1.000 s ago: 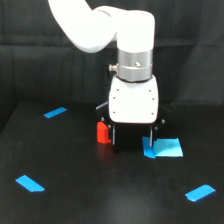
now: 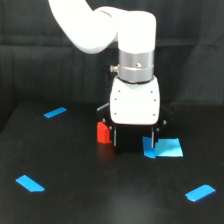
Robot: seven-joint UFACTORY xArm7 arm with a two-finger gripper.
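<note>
My white gripper (image 2: 134, 136) hangs over the dark table in the camera view. Its dark fingers stand wide apart, with nothing I can make out between them against the black background. To the left of the hand stands a red block (image 2: 103, 132), close to the left finger. A blue block (image 2: 149, 147) shows low beside the right finger; whether they touch I cannot tell. Just right of that block lies a light blue square (image 2: 169, 147), flat on the table.
Blue tape strips mark the table: one at the back left (image 2: 55, 112), one at the front left (image 2: 30, 184), one at the front right (image 2: 200, 193). The table's front middle is clear. A dark curtain (image 2: 40, 50) hangs behind.
The hand has shifted very slightly to the right and down. The red block, blue block and light blue square look unmoved.
</note>
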